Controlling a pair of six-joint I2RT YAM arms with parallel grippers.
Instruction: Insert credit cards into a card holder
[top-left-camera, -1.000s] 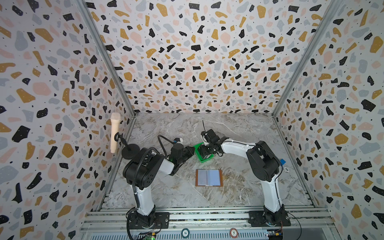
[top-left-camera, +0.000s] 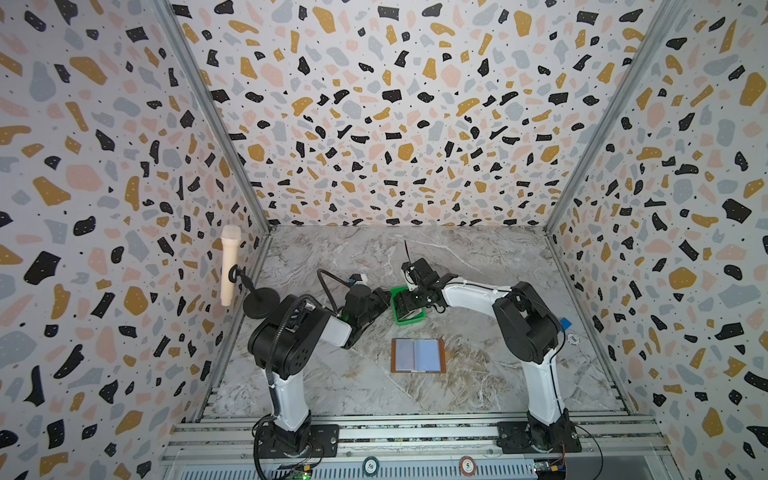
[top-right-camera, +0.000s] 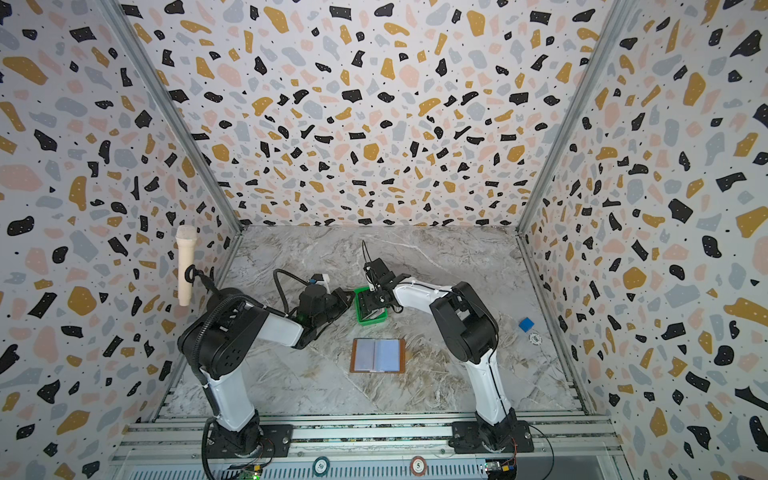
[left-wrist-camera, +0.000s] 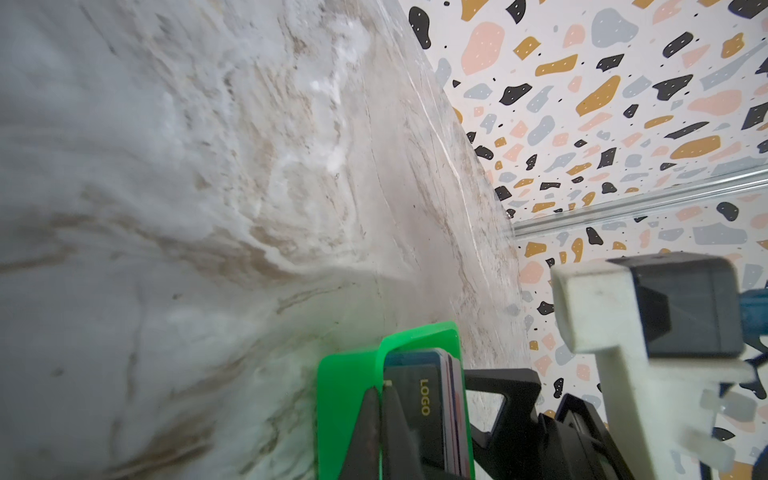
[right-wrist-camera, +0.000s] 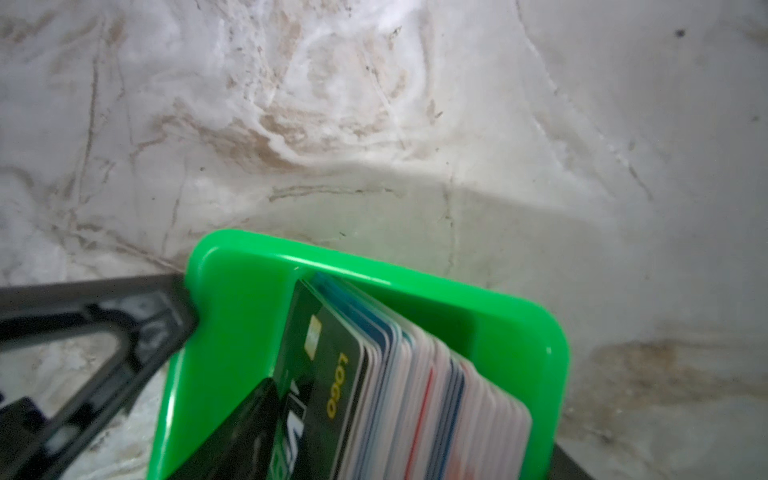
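Note:
A green bin (top-left-camera: 408, 320) (right-wrist-camera: 224, 264) holds a packed stack of cards (right-wrist-camera: 416, 400), a dark LOGO card at its front. My left gripper (top-left-camera: 386, 297) is shut at the bin's left side, with no card visible between its fingers. My right gripper (top-right-camera: 369, 300) is over the bin and cards; in the right wrist view one dark finger reaches into the bin, and the other is outside the bin's right wall. An open card holder (top-left-camera: 417, 355) with brown cover and clear pages lies in front of the bin.
A small blue square (top-right-camera: 525, 324) and a round silver item (top-right-camera: 534, 338) lie at the table's right. A pale rod on a dark stand (top-right-camera: 184, 264) is at the left. The back of the marble table (top-left-camera: 480, 240) is clear.
The green bin has shifted or turned slightly. Both arms have moved very little.

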